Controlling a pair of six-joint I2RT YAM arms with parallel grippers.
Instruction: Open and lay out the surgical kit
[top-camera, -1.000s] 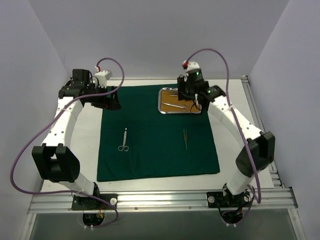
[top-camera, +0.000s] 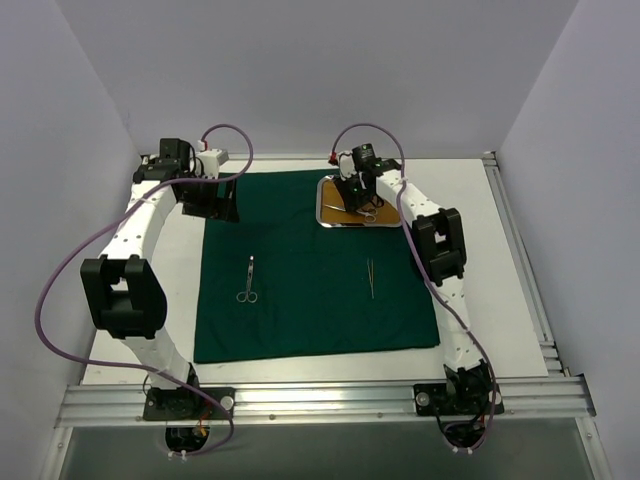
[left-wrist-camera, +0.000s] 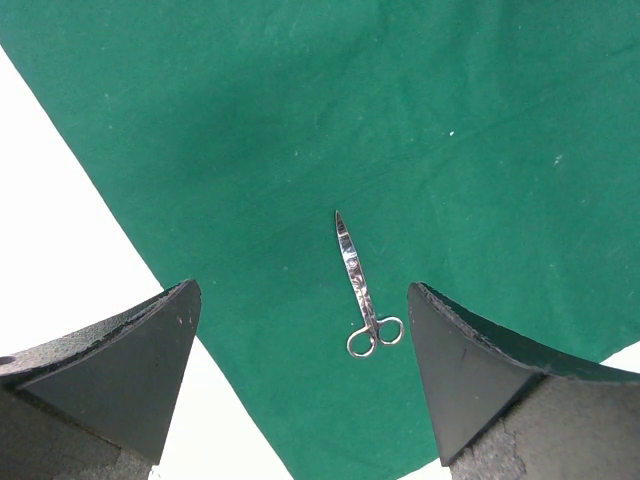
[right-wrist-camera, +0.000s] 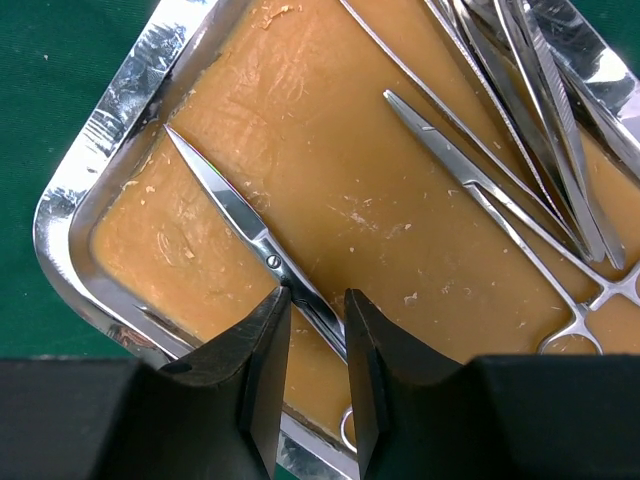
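Observation:
The metal tray (right-wrist-camera: 100, 150) with an amber mat holds scissors (right-wrist-camera: 230, 205), a hemostat (right-wrist-camera: 440, 150) and several long instruments (right-wrist-camera: 560, 130). My right gripper is down over the scissors, fingers part open around their middle; whether they touch is unclear. My left gripper stands open above the green cloth (left-wrist-camera: 230, 150), nothing between its fingers. Below it lie scissors (left-wrist-camera: 355, 270). Tweezers (top-camera: 371, 279) lie on the lower right of the cloth in the top view.
The cloth's middle is clear around the laid-out instruments. White table (top-camera: 480, 290) borders the cloth, with walls at left, right and back.
My right arm has swung left and down onto the tray, over the scissors. The left arm has shifted slightly; the instruments on the cloth look unchanged.

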